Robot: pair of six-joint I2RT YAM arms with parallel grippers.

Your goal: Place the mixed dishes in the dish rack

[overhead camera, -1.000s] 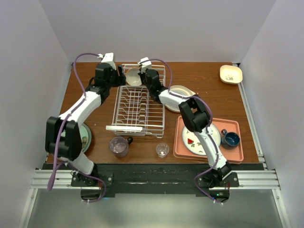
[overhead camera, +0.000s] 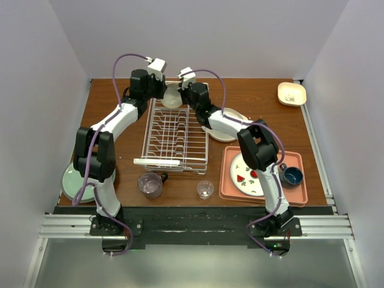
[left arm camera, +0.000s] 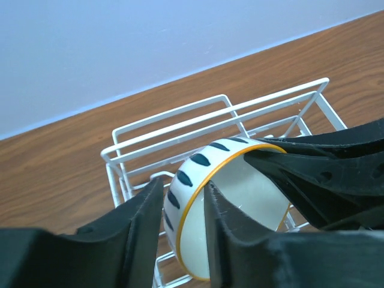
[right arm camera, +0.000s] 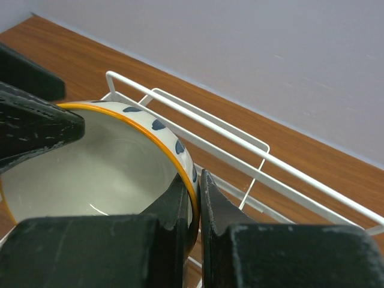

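A white bowl (overhead camera: 172, 97) with an orange rim and dark leaf marks hangs over the back of the white wire dish rack (overhead camera: 175, 133). My right gripper is shut on the bowl's edge; in the left wrist view its dark fingers (left arm camera: 336, 159) clamp the rim from the right. My left gripper is part open, its two fingers standing either side of the bowl's left edge. Whether they touch the bowl is hard to tell. In the right wrist view, the left fingers (right arm camera: 36, 129) straddle the rim. The bowl stands tilted on its side, its inside showing.
White plates (overhead camera: 222, 133) lie right of the rack. A pink tray (overhead camera: 230, 191) holds a patterned plate (overhead camera: 245, 174) and a dark mug (overhead camera: 291, 176). A grey mug (overhead camera: 150, 185) and a glass (overhead camera: 205, 189) stand in front. A green plate (overhead camera: 73, 180) is front left, a cream dish (overhead camera: 291, 94) back right.
My left gripper has come rightward and slightly back to the bowl's left edge. The right gripper and the bowl have shifted slightly right and back, staying together.
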